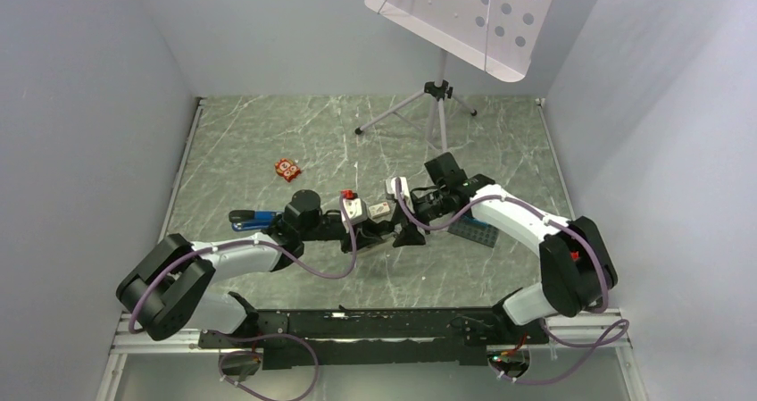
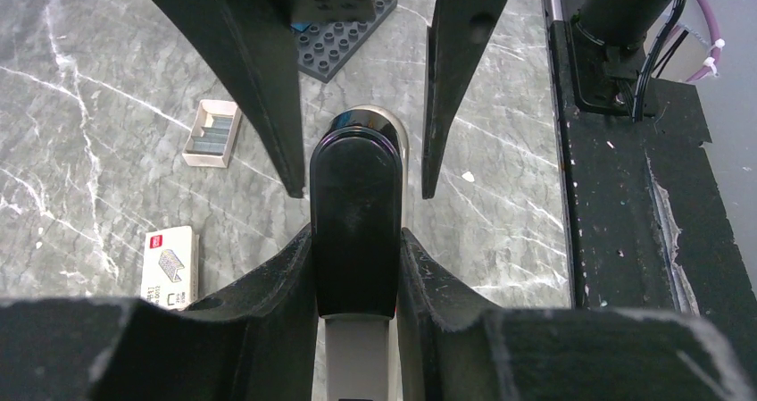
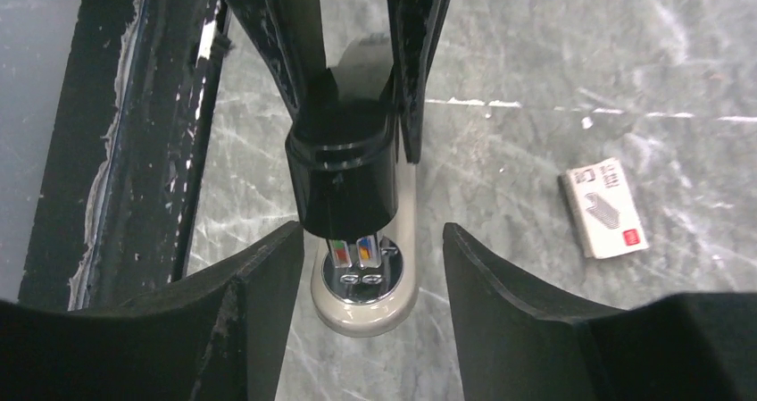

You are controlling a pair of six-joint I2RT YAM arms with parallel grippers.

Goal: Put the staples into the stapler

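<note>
The stapler, black-topped with a pale body, sits between my left gripper's fingers, which close around it; whether they grip is hard to tell. My right gripper is part open at its top end, its fingers on either side of the black cap. In the right wrist view, coloured bits show under the cap. An open pale box holding grey staple strips and a closed card box lie beside it.
A grey studded plate, a blue-and-black object at left and a red piece lie on the table. A tripod stand is at the back. The front table edge is close.
</note>
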